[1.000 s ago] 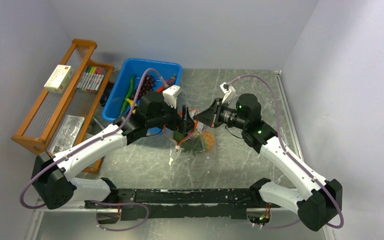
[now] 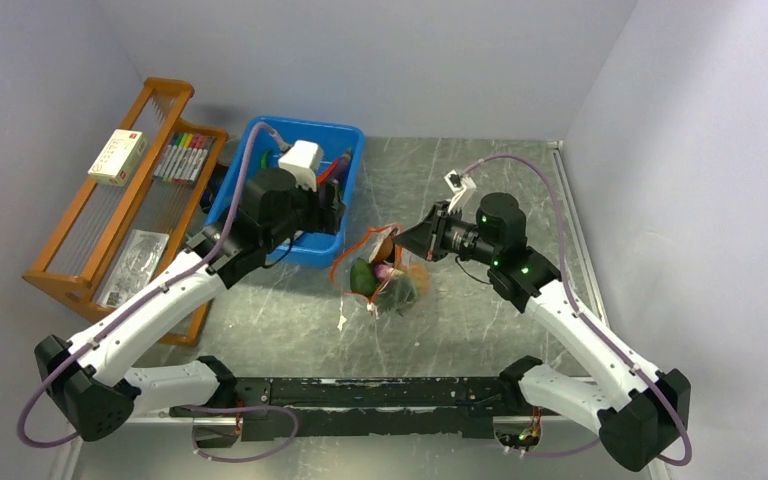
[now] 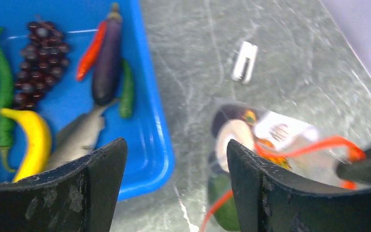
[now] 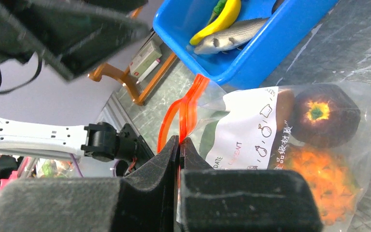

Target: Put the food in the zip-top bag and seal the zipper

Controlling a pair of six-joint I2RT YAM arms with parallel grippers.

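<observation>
The clear zip top bag (image 2: 397,293) stands at the middle of the table, its orange-edged mouth gaping. Inside are a green avocado-like item (image 2: 363,277), a dark round fruit (image 4: 324,116) and a bumpy orange item (image 4: 326,179). My right gripper is shut on the orange rim of the bag at its right side. Over the blue bin's right edge, up and left of the bag mouth, my left gripper (image 2: 332,208) is open. Its fingers (image 3: 99,171) are well apart with nothing between them.
The blue bin (image 3: 145,87) still holds grapes (image 3: 41,63), a banana (image 3: 33,140), an eggplant (image 3: 107,60), a fish (image 4: 232,36) and peppers. A wooden rack (image 2: 150,110) stands at left. A small white object (image 3: 245,62) lies behind the bag; the table's right side is clear.
My left gripper has moved from the bag's mouth up and left over the bin, uncovering the opening. The right gripper has barely shifted, staying at the rim.
</observation>
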